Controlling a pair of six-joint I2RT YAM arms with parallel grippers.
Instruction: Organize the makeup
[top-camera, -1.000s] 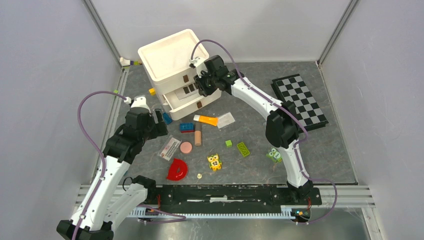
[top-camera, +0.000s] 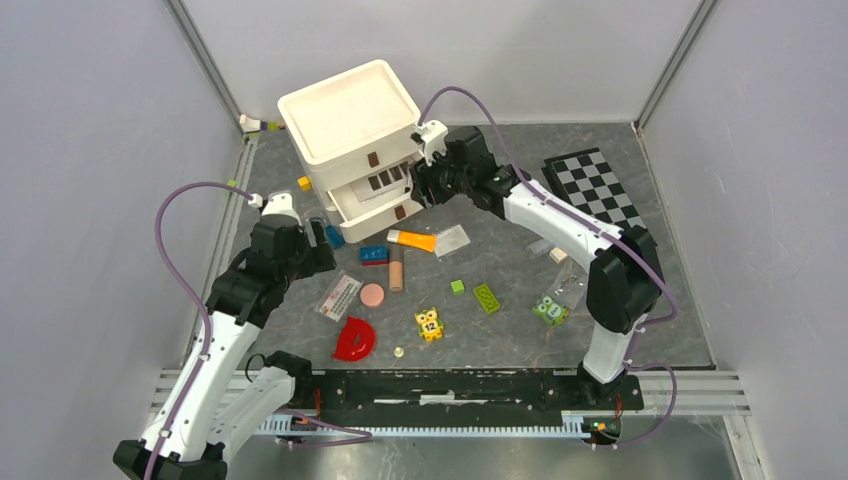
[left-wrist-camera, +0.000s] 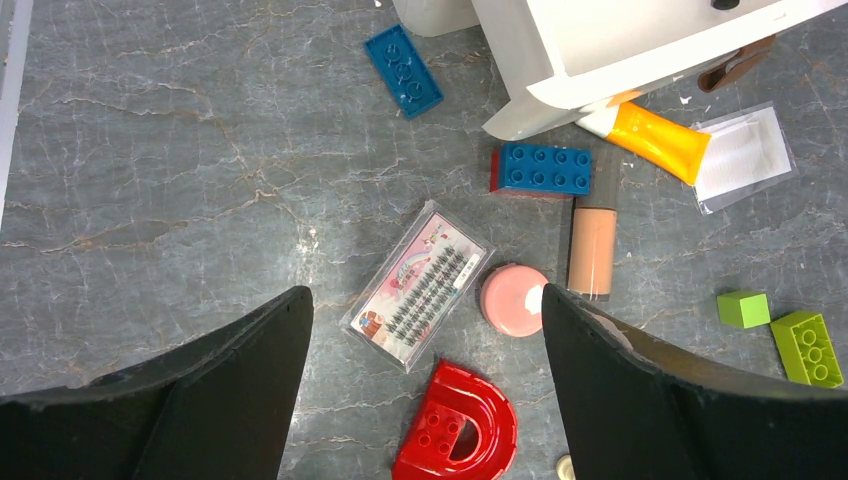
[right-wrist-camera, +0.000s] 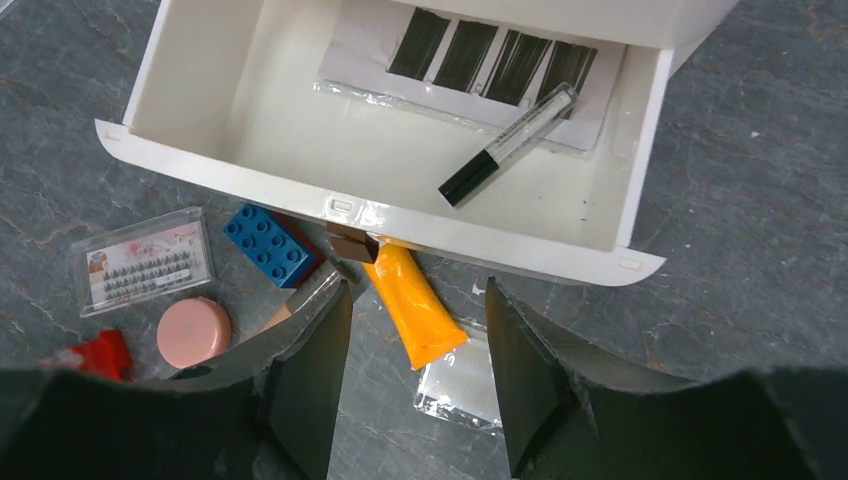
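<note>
The white cabinet (top-camera: 350, 110) has its lower drawer (top-camera: 362, 216) pulled out. Inside lie a lash card (right-wrist-camera: 455, 85) and a black-capped tube (right-wrist-camera: 510, 145). My right gripper is open in front of the drawer, nothing between its fingers. On the floor below are an orange tube (right-wrist-camera: 415, 310), a clear packet (right-wrist-camera: 460, 385), a peach lip gloss tube (left-wrist-camera: 593, 250), a round pink case (left-wrist-camera: 514, 299) and a boxed lash set (left-wrist-camera: 420, 285). My left gripper stands open and empty above the lash set, left of the drawer.
Building bricks lie scattered: blue (top-camera: 373, 255), red (top-camera: 354, 340), green (top-camera: 487, 298) and a yellow one with eyes (top-camera: 429, 324). A chessboard (top-camera: 597, 190) rests at the back right. Small clear packets and a beige block lie between the chessboard and the green bricks.
My right gripper has drawn back from the drawer toward the right, and its arm has swung right over the chessboard's edge. The left arm has stayed still.
</note>
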